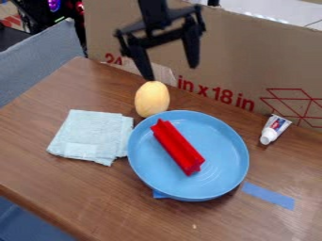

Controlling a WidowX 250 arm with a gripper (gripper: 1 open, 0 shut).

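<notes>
My black gripper (168, 61) is raised at the top of the view, blurred, its fingers open above a yellow egg-shaped object (152, 98), with nothing seen between them. A red bar (178, 146) lies on a round blue plate (212, 183) at the centre. A folded pale cloth (89, 133) lies left of the plate. A white tube (274, 129) lies to the right of the plate.
A large cardboard box (257, 66) stands along the back of the wooden table (101, 188). Blue tape (268, 197) shows beside the plate. The table's left and front-right areas are mostly bare.
</notes>
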